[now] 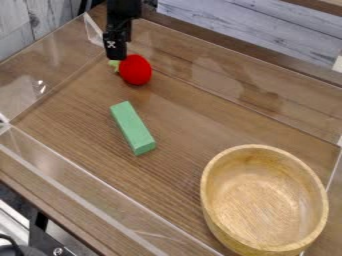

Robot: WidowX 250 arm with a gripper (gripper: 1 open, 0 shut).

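Observation:
My gripper [116,48] is at the top of the view, dark and small, with its fingers open. Just below it on the wooden table lies a red round object [135,70], with a small yellowish bit [115,67] at its left side. A green rectangular block [131,126] lies lower in the middle-left.
A large tan bowl [263,198] stands at the lower right. The table [234,90] is otherwise clear to the right and along the left. A pale wall borders the upper left edge.

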